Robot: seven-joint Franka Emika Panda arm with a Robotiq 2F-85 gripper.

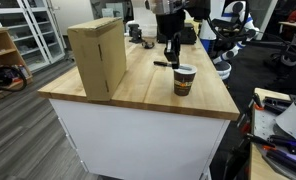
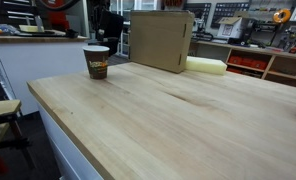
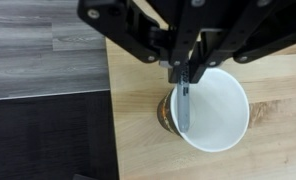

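A dark paper cup with a pale rim (image 1: pixel 184 80) stands upright near the counter's edge. Seen from above in the wrist view, its white inside (image 3: pixel 216 110) looks empty. My gripper is shut on a slim grey tool (image 3: pixel 184 108), whose free end reaches across the cup's near side in that view. Whether the tool is inside the cup or only above it, I cannot tell. In the second exterior view the cup (image 2: pixel 96 62) is in plain sight beneath the arm, but the tool cannot be made out.
A tall brown cardboard box (image 1: pixel 99 60) stands on the wooden counter (image 2: pixel 178 115), left of the cup in the first exterior view. A pale yellow block (image 2: pixel 206 66) lies beside the box. Much of the counter's front is bare.
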